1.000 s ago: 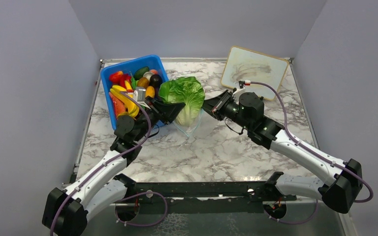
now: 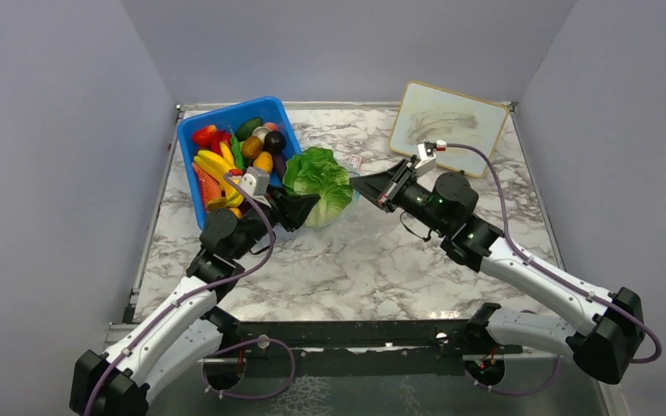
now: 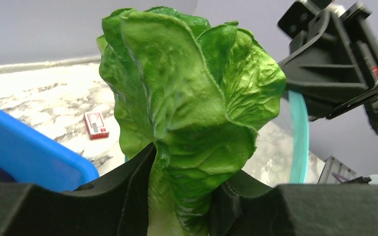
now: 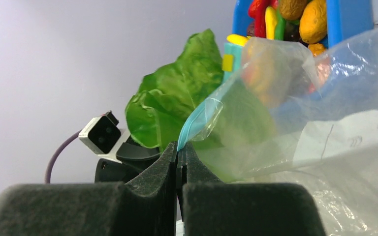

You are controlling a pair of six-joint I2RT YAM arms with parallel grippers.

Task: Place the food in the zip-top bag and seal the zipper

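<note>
A green lettuce head (image 2: 316, 178) stands upright between my grippers, its stem between the fingers of my left gripper, which press against it. My right gripper is shut on the turquoise-edged rim of the clear zip top bag (image 4: 339, 98), at the lettuce's right side. In the right wrist view the bag's film lies partly in front of the lettuce, whose lower part is largely hidden.
The blue tray (image 2: 189, 139) full of fruit and vegetables lies at the back left, beside the lettuce. A framed board (image 2: 447, 121) lies at the back right. A small red-and-white box (image 3: 95, 125) lies behind the lettuce. The front marble surface is clear.
My left gripper and the lettuce have moved a little toward the table's front. My right gripper has shifted slightly left in the top view.
</note>
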